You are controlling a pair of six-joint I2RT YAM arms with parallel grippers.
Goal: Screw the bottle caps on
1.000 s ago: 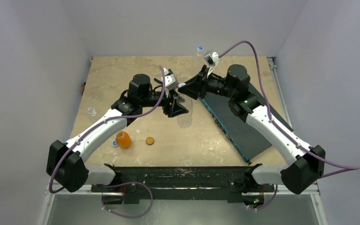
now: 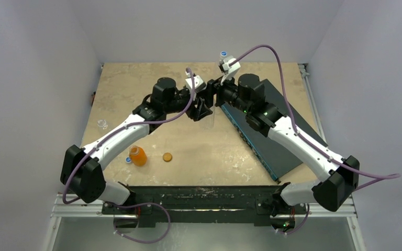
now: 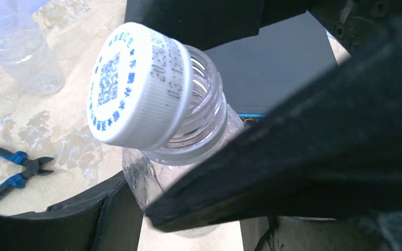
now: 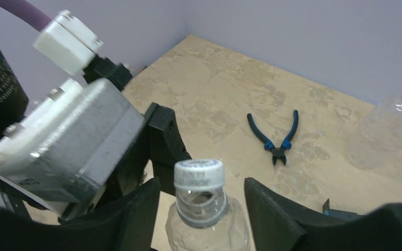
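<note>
A clear bottle [image 3: 183, 172] is held in my left gripper [image 2: 205, 111], which is shut on its body. On the mouth rests a white cap [image 3: 141, 89] with blue print, slightly tilted, the neck's threads showing below it. My right gripper stands part open at the cap [image 4: 199, 175], its two fingers on either side with visible gaps. One dark finger [image 3: 293, 151] of the right gripper crosses the left wrist view in front of the bottle. From above, both grippers hide the cap.
A capped clear bottle [image 4: 384, 128] stands at the back. Pliers [image 4: 277, 141] lie on the table. An orange bottle [image 2: 137, 156], a blue cap [image 2: 128, 160], a round orange-brown piece [image 2: 167, 157] and a clear bottle [image 2: 102, 124] are at left. A dark network switch lies on the right side.
Both grippers have shifted toward the back, the left one also to the right with the bottle. The right gripper's fingers, earlier at the white cap beside the bottle, now stand over it.
</note>
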